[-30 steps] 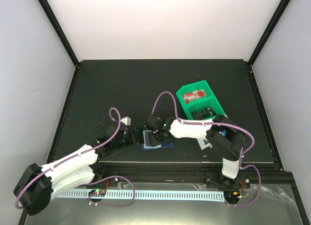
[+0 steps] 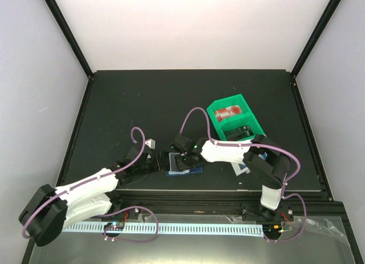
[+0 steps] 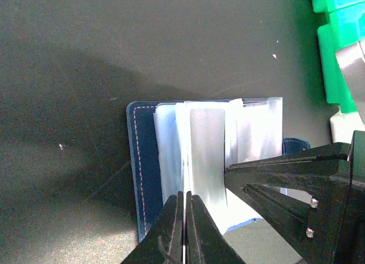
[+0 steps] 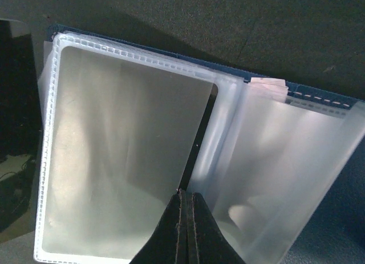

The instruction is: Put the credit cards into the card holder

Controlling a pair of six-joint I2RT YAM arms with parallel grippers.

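The dark blue card holder [image 2: 195, 170] lies open on the table between my two grippers, its clear plastic sleeves showing. In the left wrist view its stitched blue cover [image 3: 140, 155] is at the left and the sleeves stand partly fanned. My left gripper is shut at a sleeve's edge; whether the thin plastic is pinched between its fingers is unclear. My right gripper is shut, its tips at the dark slit beside a clear sleeve [image 4: 125, 138], with no card visible between them. White-and-blue cards [image 2: 240, 168] lie partly hidden under the right arm.
A green box [image 2: 231, 101] stands behind the right arm, holding a red-and-white item [image 2: 228, 112] and a black one [image 2: 239, 133]. The back and left of the black table are clear.
The left arm has shifted slightly to the right and the right arm has moved very slightly right too.
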